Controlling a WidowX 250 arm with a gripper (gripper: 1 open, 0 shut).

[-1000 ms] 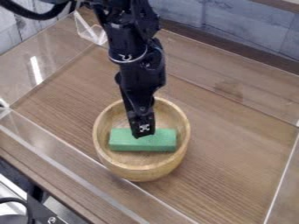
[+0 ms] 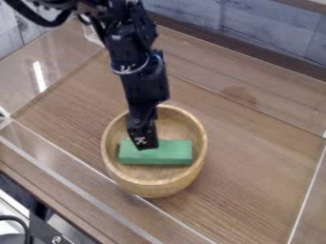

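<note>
A round light wooden bowl [image 2: 154,178] holds a green rectangular block [image 2: 167,154] lying flat across its lower middle. My black gripper [image 2: 143,136] points down from the top of the view into the back part of the bowl, just above or behind the block's far edge. It is open; whether its fingertips touch the block cannot be told.
The wooden table [image 2: 249,152] is clear to the right and left of the bowl. A raised ledge runs along the back right. The table's edge and dark cables show at the lower left. Something translucent stands at the upper left, partly cut off.
The arm has shifted slightly left of where it was about a second ago. The bowl and block look unmoved.
</note>
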